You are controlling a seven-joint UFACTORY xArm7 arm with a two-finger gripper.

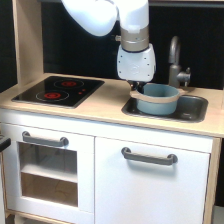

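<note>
A blue-grey pot [158, 106] with a tan band around it is at the dark sink [190, 112] on the right of the counter. My white arm reaches down from the top, and its gripper [135, 91] is at the pot's left side, close against the rim or handle there. The fingertips are small and dark, so whether they are closed on the pot cannot be made out. It is also unclear whether the pot rests on the sink floor or hangs slightly above it.
A dark faucet [177, 66] rises behind the pot, close on its right. The black stovetop [58, 91] with red burner rings is empty on the left. Bare wooden counter [103, 108] lies between stove and sink. Below are the white cabinet doors [135, 188].
</note>
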